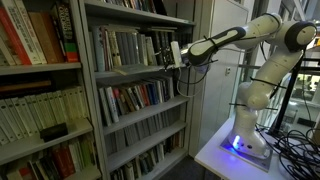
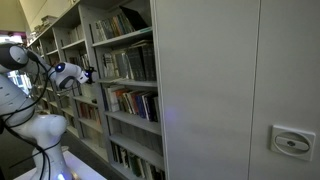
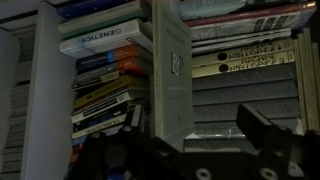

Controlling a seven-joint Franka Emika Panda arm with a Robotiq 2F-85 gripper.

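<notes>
My gripper (image 1: 171, 56) is at the upper part of the bookcase, in front of a row of dark books, in exterior view 1. It also shows small at the shelf edge in exterior view 2 (image 2: 90, 75). In the wrist view the gripper is open, its dark fingers (image 3: 254, 124) wide apart with nothing held between them. Ahead of it stand a grey upright book (image 3: 173, 75) and dark grey matching volumes (image 3: 245, 92). Left of the grey upright book is a stack-like row of books, among them a white "GENETICS" book (image 3: 105, 37). Contact with any book cannot be made out.
Filled shelves of books (image 1: 138, 97) run below the gripper, and another bookcase (image 1: 42, 108) stands to the left. A white table (image 1: 225, 160) lies beneath the arm. A broad pale panel (image 2: 205, 90) bounds the shelves in exterior view 2.
</notes>
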